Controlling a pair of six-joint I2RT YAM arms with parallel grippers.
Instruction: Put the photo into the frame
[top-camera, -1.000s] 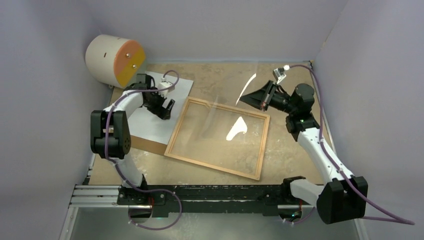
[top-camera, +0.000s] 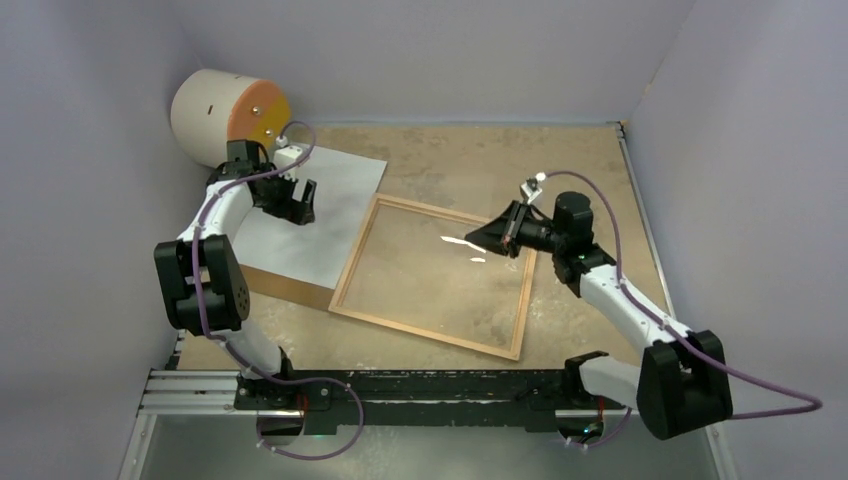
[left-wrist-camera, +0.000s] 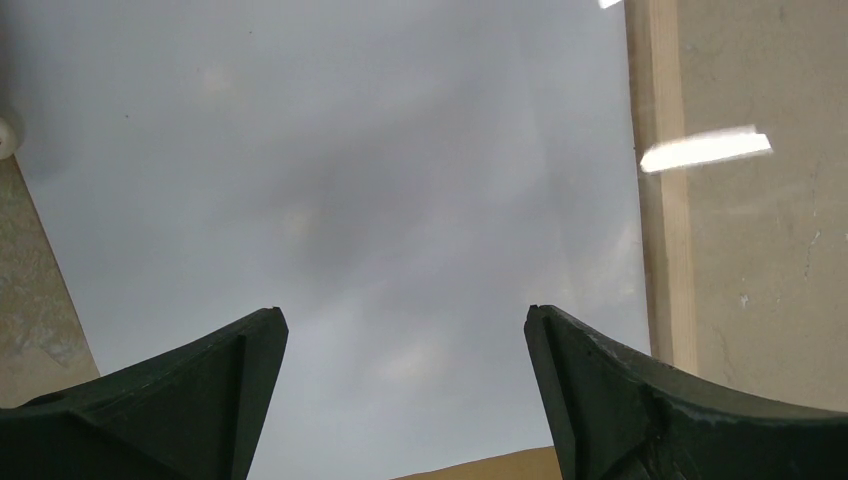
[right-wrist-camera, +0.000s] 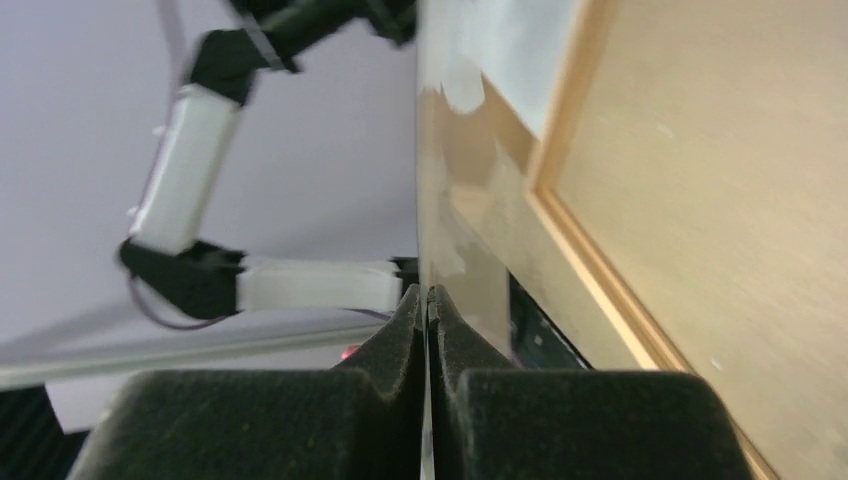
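Observation:
The wooden frame (top-camera: 430, 335) lies flat and empty-looking on the table, tilted a little. A clear, glossy sheet (right-wrist-camera: 465, 140) is pinched at its edge by my right gripper (top-camera: 468, 238), which is shut above the frame; mostly its white glare shows in the top view. Left of the frame lies a plain white sheet (left-wrist-camera: 420, 200), over a brown board (top-camera: 300, 290); no picture shows on it. My left gripper (top-camera: 308, 203) is open above the white sheet, with nothing between its fingers. How the clear sheet's far edges sit against the frame cannot be told.
A white drum with an orange and yellow end (top-camera: 225, 115) stands at the back left, close to the left arm. Grey walls enclose the table. Bare table (top-camera: 500, 165) lies behind the frame.
My right gripper has moved a little left and to the front, over the frame; the clear sheet's glare has moved and shrunk. The left gripper shifted left, away from the frame.

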